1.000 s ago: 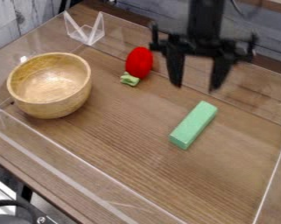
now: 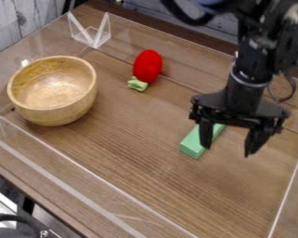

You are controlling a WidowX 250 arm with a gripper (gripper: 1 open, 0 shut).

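My gripper (image 2: 230,130) is low over the wooden table at the right, open, its two dark fingers apart on either side of the upper part of a pale green block (image 2: 196,143). The block lies at a slant on the table, partly behind the left finger at its upper end.
A tan bowl (image 2: 49,104) sits at the left. A red object (image 2: 148,65) lies at the upper middle with a small light green piece (image 2: 136,85) beside it. A clear V-shaped plastic item (image 2: 85,30) is at the back left. The front middle of the table is clear.
The arm has come down from the back right toward the table and now looks smaller and lower, near the green block. The block appears in the same place.
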